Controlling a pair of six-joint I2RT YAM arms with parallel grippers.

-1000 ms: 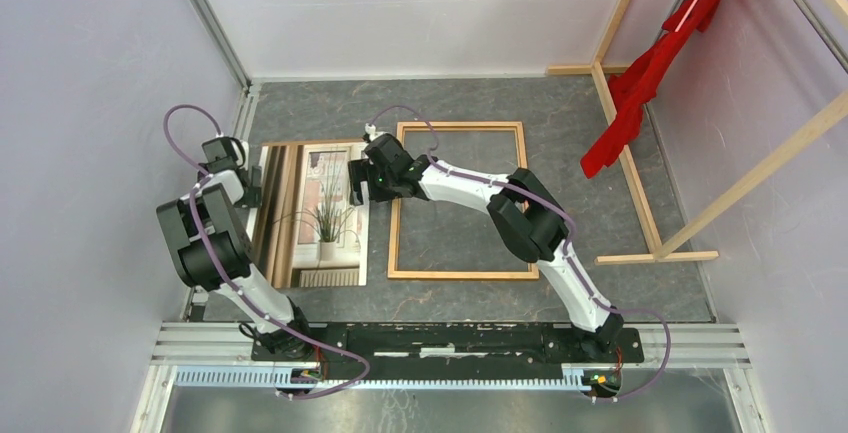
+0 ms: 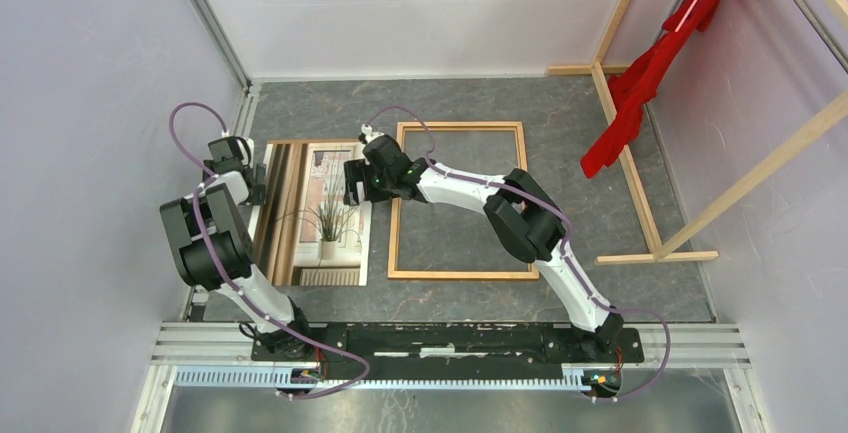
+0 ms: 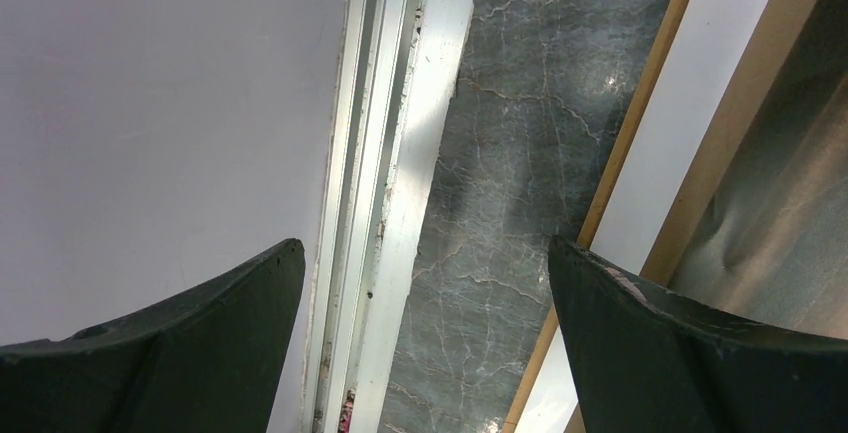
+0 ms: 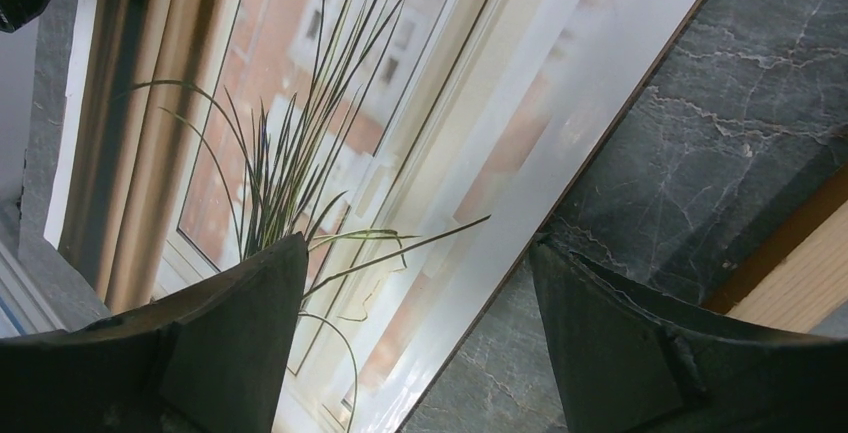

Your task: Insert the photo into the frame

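The large photo (image 2: 285,223) of a plant before a window lies flat at the left of the grey floor. To its right is the empty wooden frame (image 2: 458,275). At the photo's left edge my left gripper (image 2: 259,183) stands open; in the left wrist view, one finger (image 3: 640,333) overlaps the photo's white border (image 3: 690,83), with bare floor between the fingers. My right gripper (image 2: 353,183) is open over the photo's right part. In the right wrist view, the photo's right border (image 4: 570,133) runs between the fingers; contact cannot be told.
A metal rail (image 3: 400,213) and the wall close in on the left. At the right, a wooden stand (image 2: 640,203) holds a red cloth (image 2: 650,78). A narrow floor strip separates photo and frame; free floor lies right of the frame.
My left gripper has shifted slightly right, and the photo seems to have moved a touch right as well. The right gripper has moved slightly left over the photo.
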